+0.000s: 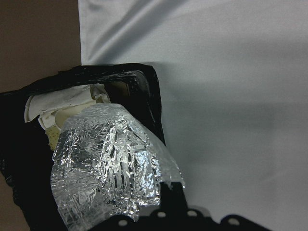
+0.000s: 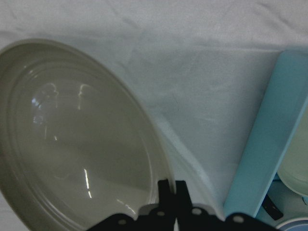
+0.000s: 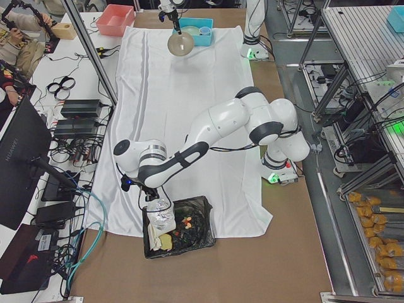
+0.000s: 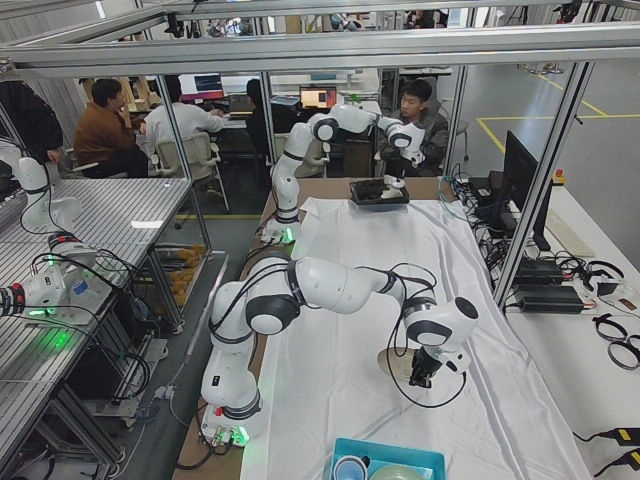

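A crumpled silver foil piece with clear film (image 1: 110,168) hangs from my left gripper, which is shut on it, over the black lined bin (image 3: 196,240). The bin holds white paper cups (image 1: 62,101), a yellow item and food scraps. At the far end, my right gripper is shut on the rim of a beige plate (image 2: 77,139), held tilted beside a blue tub (image 2: 264,125) containing a pale green dish and a blue-rimmed cup.
A white cloth (image 3: 189,101) covers most of the table, largely clear between the arms. A pink tub (image 3: 115,19), monitor and cables stand along the left side.
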